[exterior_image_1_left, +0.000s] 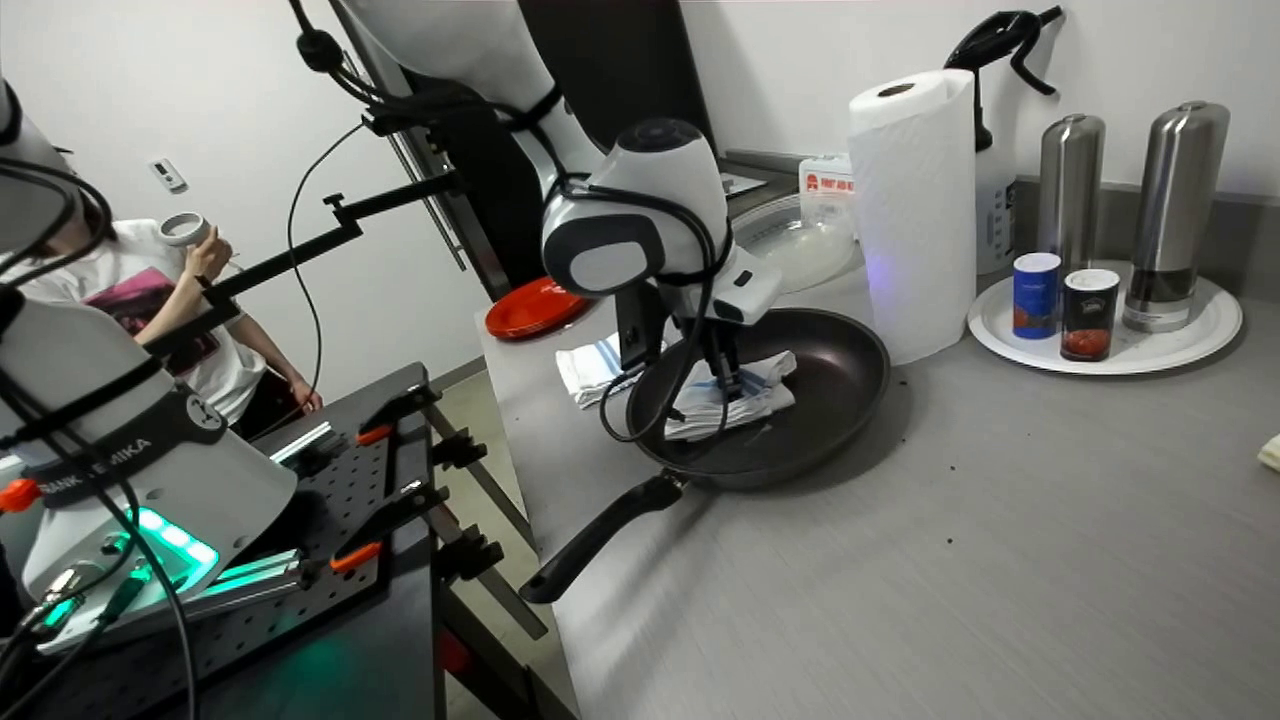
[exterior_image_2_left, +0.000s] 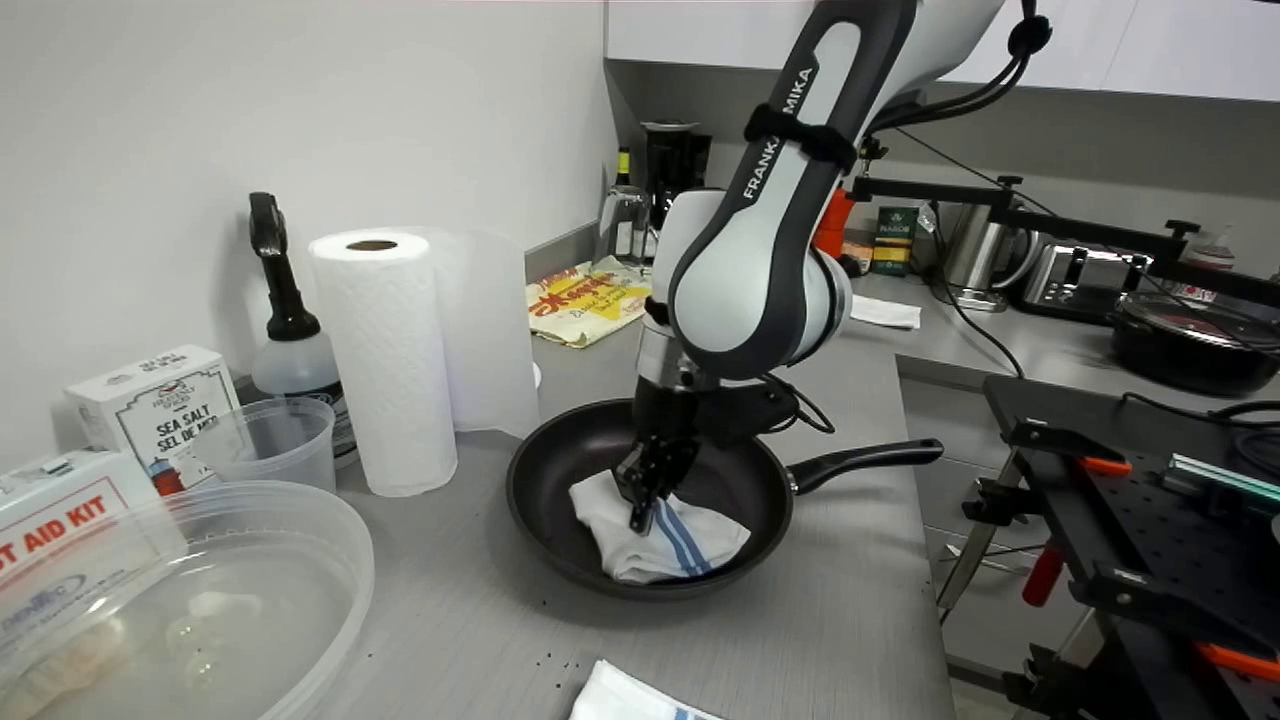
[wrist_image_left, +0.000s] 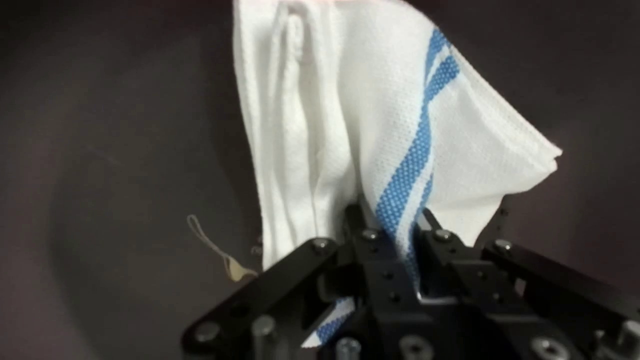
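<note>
A folded white towel with blue stripes (exterior_image_2_left: 663, 539) lies inside the black frying pan (exterior_image_1_left: 840, 396). My gripper is shut on a bunched, blue-striped fold of it. In the wrist view the cloth fans out beyond the fingers, over the dark floor of the pan. From the side, my gripper (exterior_image_2_left: 642, 510) reaches down into the pan, and the towel appears to rest on the pan's bottom. The pan's handle (exterior_image_1_left: 606, 534) points toward the table's near left edge. A small pale scrap (wrist_image_left: 235, 268) lies on the pan floor beside the towel.
A second folded towel (exterior_image_1_left: 594, 370) lies beside the pan. Paper towels (exterior_image_1_left: 918, 228) stand close behind it, near a white plate (exterior_image_1_left: 1122, 360) of shakers and grinders. A clear plastic bowl (exterior_image_2_left: 342, 576) and a red plate (exterior_image_1_left: 531, 310) are also near. The front right counter is clear.
</note>
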